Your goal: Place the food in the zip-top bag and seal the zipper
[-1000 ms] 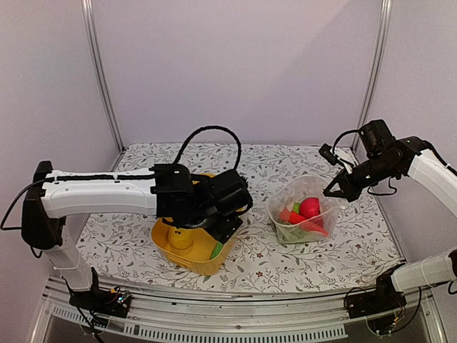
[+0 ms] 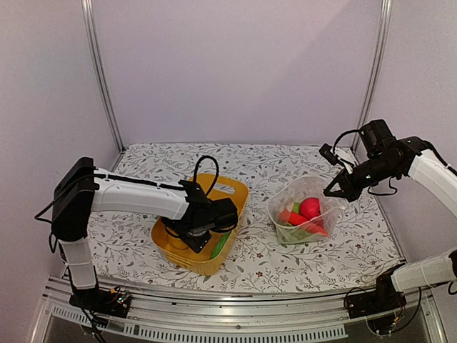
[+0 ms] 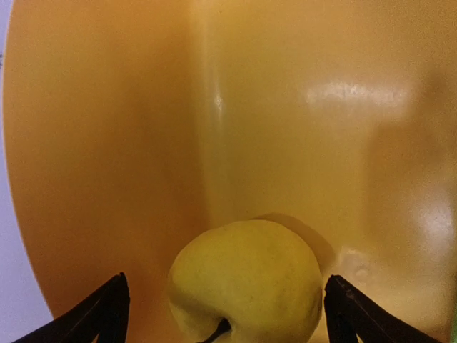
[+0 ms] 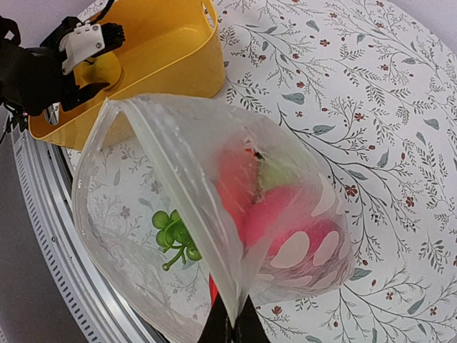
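Observation:
A yellow fruit lies in the orange bin, between the open fingers of my left gripper in the left wrist view. A green vegetable lies in the bin's right side. The clear zip bag stands to the right, holding a red round food, a long red piece, something light green, and green grapes. My right gripper is shut on the bag's rim.
The floral table is clear behind the bin and to its left. Walls border the table at back and sides, and a metal rail runs along the front edge.
My left gripper has moved down and left into the bin, over the yellow fruit. My right arm and the bag are unchanged.

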